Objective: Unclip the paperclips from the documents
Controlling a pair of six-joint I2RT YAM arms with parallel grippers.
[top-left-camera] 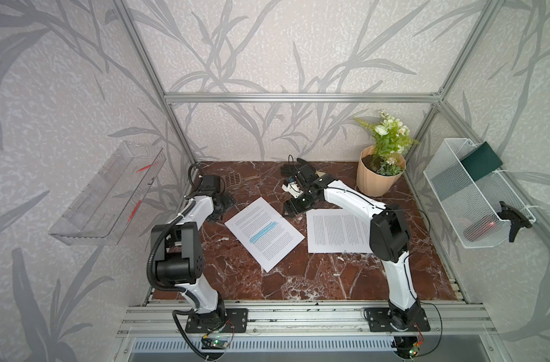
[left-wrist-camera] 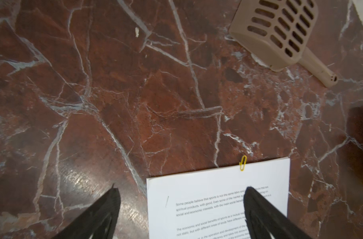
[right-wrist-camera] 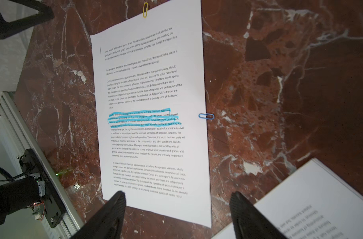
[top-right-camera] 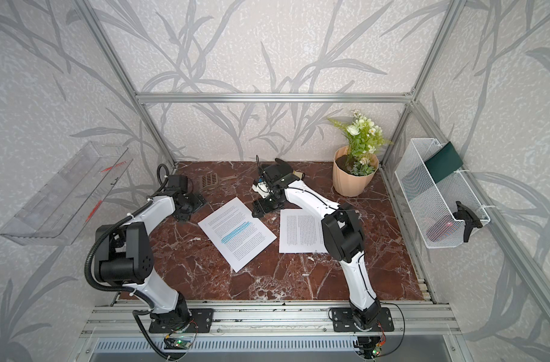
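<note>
A printed document (top-left-camera: 264,234) with a blue-highlighted passage lies turned at an angle on the marble table. A yellow paperclip (left-wrist-camera: 243,163) grips its top edge, and a blue paperclip (right-wrist-camera: 206,116) sits on its long side edge. Off the document's upper left side, my left gripper (top-left-camera: 224,208) is open and empty. My right gripper (top-left-camera: 292,208) hangs open by the document's right corner, with nothing between its fingers. To the right lies a second document (top-left-camera: 335,232), partly covered by the right arm; I cannot make out clips on it.
A slotted scoop rests at the back left. Behind the right gripper lies a dark glove (top-left-camera: 305,166), partly hidden. A flower pot (top-left-camera: 377,178) stands back right. A clear bin (top-left-camera: 109,199) and a white mesh basket (top-left-camera: 477,205) hang at the sides. The front table is clear.
</note>
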